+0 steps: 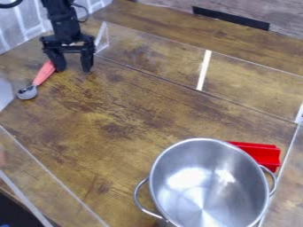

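My black gripper (69, 55) is low at the upper left of the table, its two fingers pointing down, just right of and partly over the handle of a spoon (45, 75) with a red handle and a metal head. How far it is open, and whether anything sits between its fingers, is hard to tell at this size.
A large steel pot (208, 184) with two handles stands at the bottom right, with a red object (258, 152) behind it. The middle of the wooden table (142, 106) is clear. A clear panel edge stands behind the gripper.
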